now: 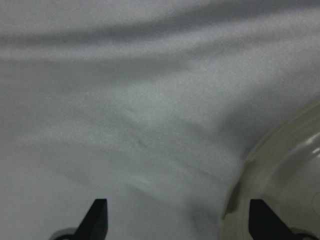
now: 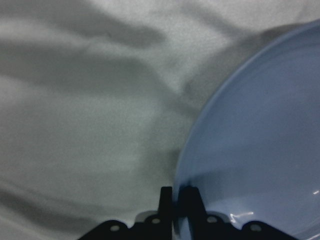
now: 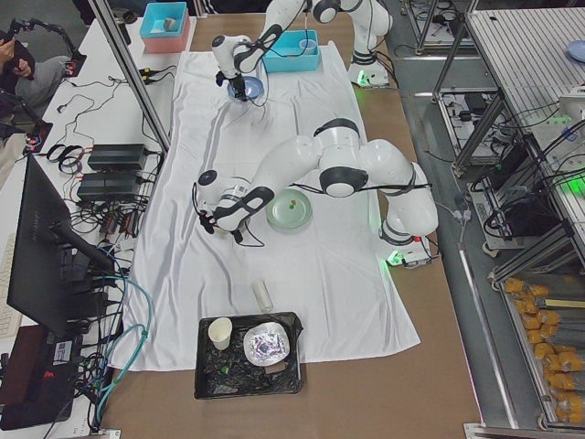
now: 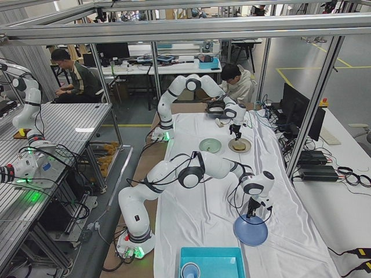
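Note:
My left gripper is open at the rim of a beige plate point(image 1: 280, 175), with the rim between its fingers; in the camera right view that plate holds a yellowish item point(image 4: 239, 146). My right gripper has its fingers closed around the rim of a blue plate point(image 2: 250, 125), which lies on the white cloth in the camera views. A green plate point(image 3: 288, 206) lies beside the beige one.
A black tray point(image 3: 247, 384) with a cup and a foil-covered dish stands at one end, a white cylinder point(image 3: 261, 294) near it. A turquoise bin point(image 4: 226, 260) is at the other end. Open cloth lies between the plates.

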